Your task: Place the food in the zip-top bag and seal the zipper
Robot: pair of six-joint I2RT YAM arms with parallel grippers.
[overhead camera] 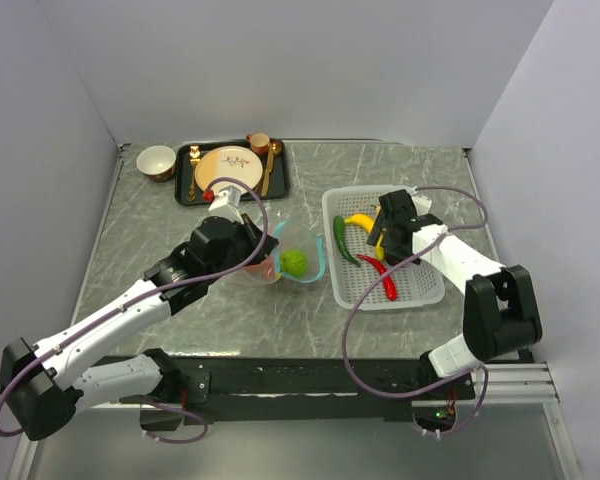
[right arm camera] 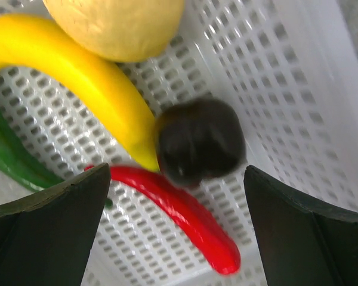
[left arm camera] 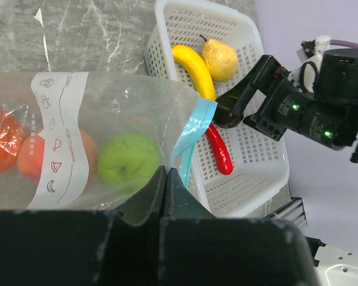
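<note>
My left gripper is shut on the rim of the clear zip top bag (left arm camera: 131, 92), whose blue-edged mouth faces the basket. Inside the bag lie a green fruit (left arm camera: 128, 159) and two reddish-orange round ones, partly behind the white label. Over the white basket (overhead camera: 332, 285), my right gripper stands open. A dark round fruit (right arm camera: 200, 143) shows between and slightly beyond its fingers, with room on both sides. Also in the basket are a banana (left arm camera: 194, 68), a pear (left arm camera: 219, 59), a red pepper (right arm camera: 194, 220) and a green pepper (right arm camera: 15, 149).
A dark tray (overhead camera: 183, 190) with a plate (overhead camera: 228, 168), cup (overhead camera: 258, 143) and gold cutlery lies at the back left, beside a white bowl (overhead camera: 157, 162). Bare counter (overhead camera: 270, 325) runs in front of the bag. The basket's wall (right arm camera: 310, 113) rises close to the right gripper.
</note>
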